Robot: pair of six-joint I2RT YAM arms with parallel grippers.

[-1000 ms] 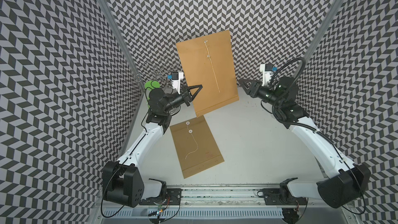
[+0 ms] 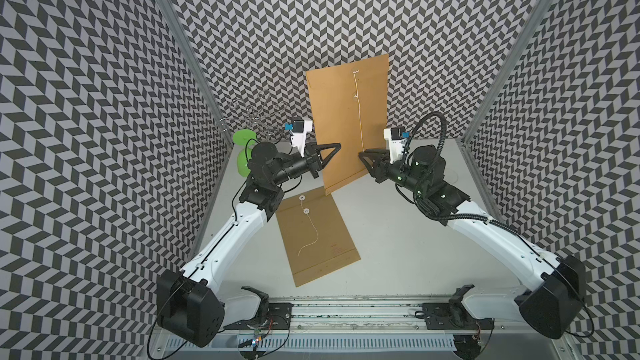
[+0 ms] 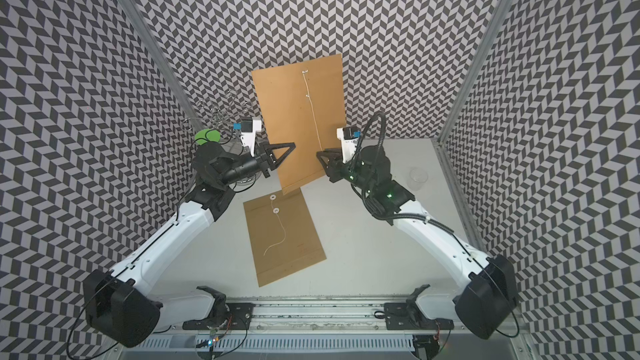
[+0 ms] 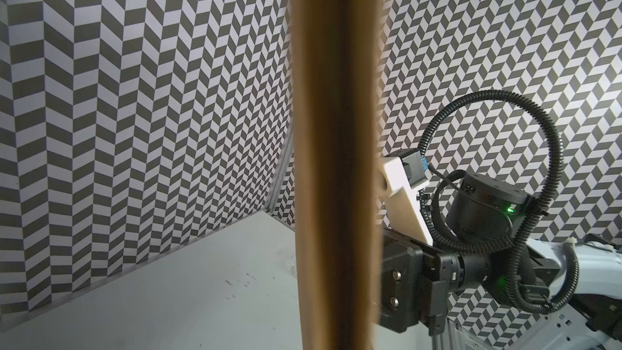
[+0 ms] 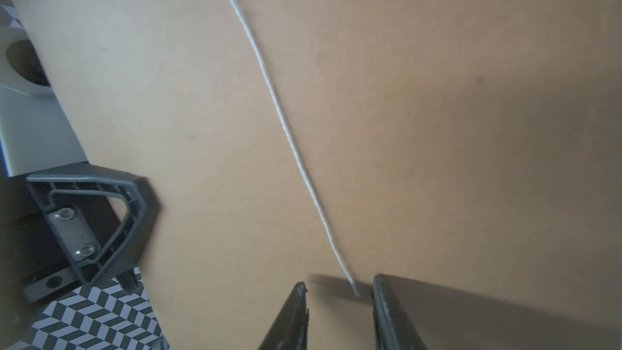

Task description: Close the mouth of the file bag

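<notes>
A kraft file bag [image 2: 336,106] hangs upright before my left gripper [image 2: 328,153], whose narrow frame is shut near its left edge; whether paper is between the fingertips is unclear. Its white string [image 3: 312,114] runs down from two small buttons near the top. My right gripper [image 2: 366,157] is at the bag's lower right; in the right wrist view its fingers [image 5: 387,311] stand apart either side of the string's free end [image 5: 353,285], which lies against the bag face.
A second kraft file bag [image 3: 286,253] with two buttons and string lies flat on the table. Green objects and wire racks stand at the back left; a clear round container [image 3: 418,175] sits at the right. The front right table is clear.
My right gripper has moved left and down to the string's end. The left arm and the hanging bag have shifted right and toward the front.
</notes>
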